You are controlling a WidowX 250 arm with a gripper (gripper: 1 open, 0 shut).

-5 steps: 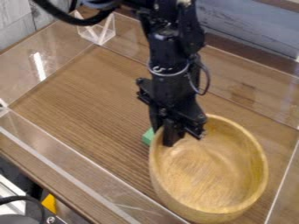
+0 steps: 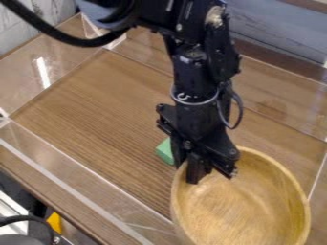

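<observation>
My gripper (image 2: pixel 197 170) reaches down from the black arm (image 2: pixel 194 67) and is shut on the rim of a large yellow wooden-looking bowl (image 2: pixel 247 209) at the lower right. The fingertips are partly hidden at the bowl's left edge. A green object (image 2: pixel 165 150) lies just left of and behind the gripper, partly covered by it.
The wooden tray floor (image 2: pixel 90 115) is clear to the left, with transparent edges along the front and sides. A grey-white wall (image 2: pixel 284 38) stands at the back. Dark hardware and a small yellow piece sit outside the tray at the lower left.
The gripper and bowl have shifted to the right and toward the front since about a second ago. More of the tray floor shows left of the bowl.
</observation>
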